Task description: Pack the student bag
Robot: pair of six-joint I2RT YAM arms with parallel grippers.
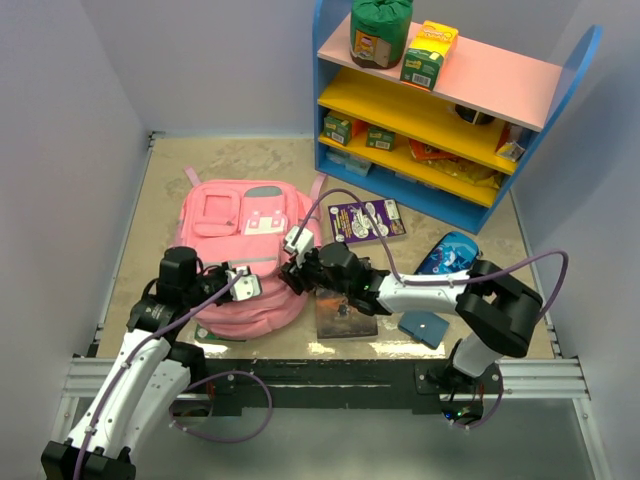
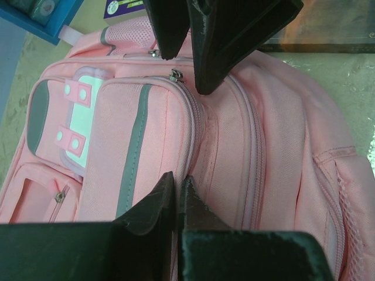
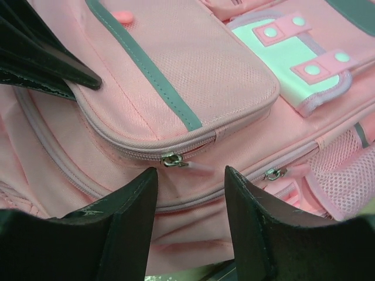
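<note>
The pink backpack (image 1: 235, 215) lies flat on the left of the table, front pocket upward. My left gripper is shut on the pink fabric at the edge of the front pocket (image 2: 155, 134). Open, my right gripper stands at the pocket's other end. Between its spread fingers is the metal zipper slider (image 3: 172, 160) with its pink pull tab (image 3: 202, 168); I cannot tell whether they touch. That pocket's zipper looks closed near the slider. A second slider (image 3: 274, 174) sits on the main compartment's seam.
Right of the bag lie a purple book (image 1: 367, 221), a dark brown book (image 1: 343, 316), a blue pencil case (image 1: 449, 253) and a blue notebook (image 1: 423, 328). A blue shelf (image 1: 400, 189) with boxes stands at the back right. Both grippers are close together over the bag.
</note>
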